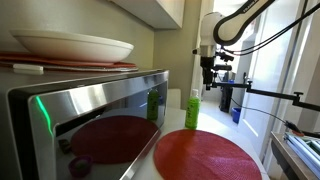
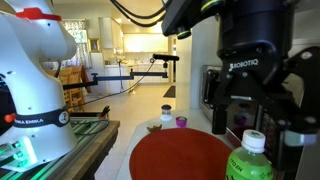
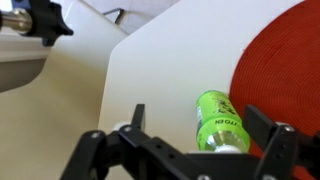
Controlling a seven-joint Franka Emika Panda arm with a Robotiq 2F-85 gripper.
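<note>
A green bottle with a pale cap stands upright on the white surface, beside a round red mat. My gripper is open above and slightly right of it in exterior view 1. In exterior view 2 the gripper's dark body fills the right side, and the bottle shows low between its spread fingers. Seen from the wrist, the bottle lies between the two fingertips, nearer the right one. Nothing is gripped.
A silver-framed appliance stands along the left, with a white bowl on top and the green bottle's reflection near its far end. Small jars sit past the mat, which is otherwise bare.
</note>
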